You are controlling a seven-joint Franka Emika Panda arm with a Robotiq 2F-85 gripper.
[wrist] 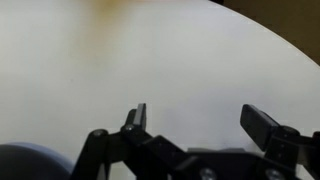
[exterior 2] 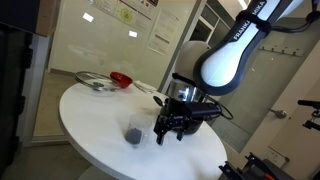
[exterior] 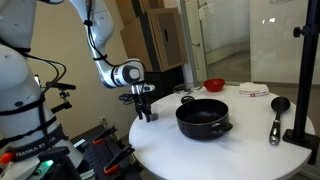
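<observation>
My gripper is open, and only the bare white table shows between its fingers. It hangs low over the table's left part, close to a small clear cup with something dark in it (exterior 2: 135,133). In exterior view 2 the cup stands just left of the fingertips, apart from them. Exterior view 1 shows the same cup (exterior: 153,117) as a small dark shape right beside the gripper (exterior: 143,113). A dark rounded thing (wrist: 30,162) fills the lower left corner of the wrist view; I cannot tell which object it is.
A black pot (exterior: 204,120) stands mid-table, right of the gripper. Behind it are a red bowl (exterior: 214,85) and a white cloth (exterior: 254,89). A black ladle (exterior: 279,118) lies at the right near a black post (exterior: 301,95). The front of the table (exterior: 195,160) is clear.
</observation>
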